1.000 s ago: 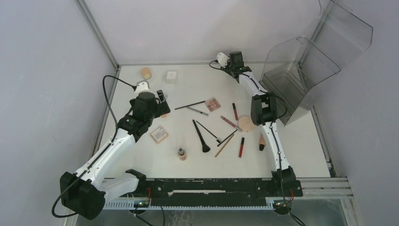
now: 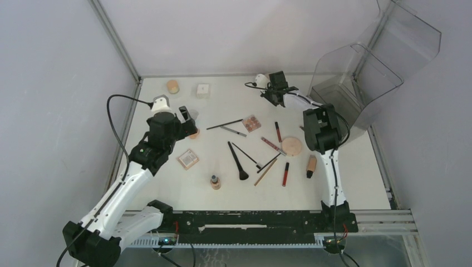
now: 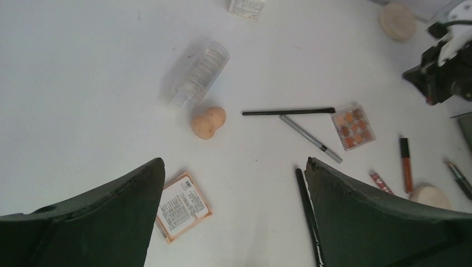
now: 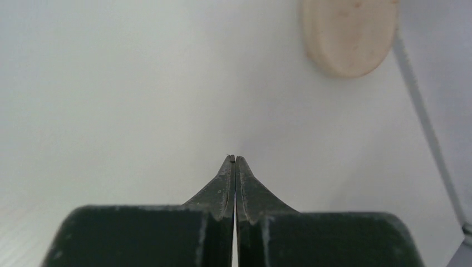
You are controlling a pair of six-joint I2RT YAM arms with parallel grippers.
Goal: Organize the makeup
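Makeup lies scattered on the white table: an eyeshadow palette [image 2: 251,123], a boxed compact [image 3: 182,206], brushes [image 2: 239,166], pencils, lip products [image 2: 285,173], a bottle [image 2: 215,182] and a peanut-shaped sponge [image 3: 209,122]. My left gripper hovers open over the left side, nothing between its fingers, facing the sponge and a clear cylinder [image 3: 201,75]. My right gripper is shut at the back of the table, with a round beige item [image 4: 348,34] ahead in its wrist view, blurred.
The clear acrylic organizer [image 2: 339,95] stands at the back right, beside the right arm. A white box [image 2: 203,91] and a beige jar [image 2: 172,86] sit at the back left. The back centre is fairly clear.
My left arm has shifted slightly left and toward the front. My right arm has moved a little toward the front, its wrist lower in the top view and its elbow further right.
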